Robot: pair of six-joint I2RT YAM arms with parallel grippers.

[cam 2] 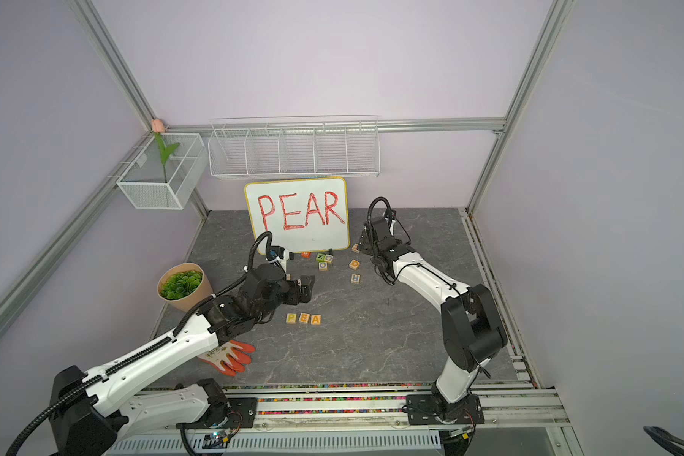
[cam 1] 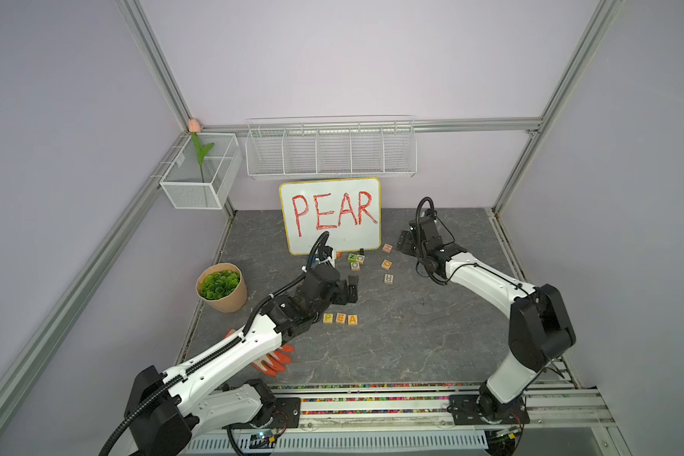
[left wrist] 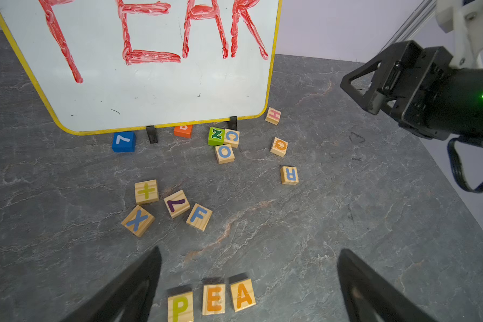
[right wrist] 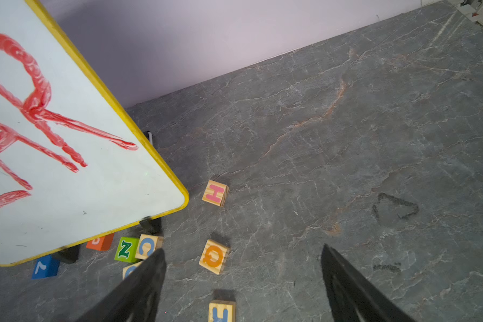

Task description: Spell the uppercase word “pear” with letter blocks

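Note:
Blocks P (left wrist: pixel 180 307), E (left wrist: pixel 213 299) and A (left wrist: pixel 242 294) form a row at the front. The R block (left wrist: pixel 289 175) lies apart, behind and right of them. My left gripper (cam 1: pixel 345 288) hangs above and behind the row, open and empty. My right gripper (cam 1: pixel 405 241) is over the back right, open, with the O and R blocks on the table between its blurred fingers in its wrist view. A whiteboard (cam 1: pixel 329 214) at the back shows PEAR in red.
Other blocks, such as X (left wrist: pixel 138 220), F (left wrist: pixel 199 216) and H (right wrist: pixel 215 192), are scattered before and beside the board. A potted plant (cam 1: pixel 221 287) and gloves (cam 2: pixel 228 357) are on the left. The right table is mostly clear.

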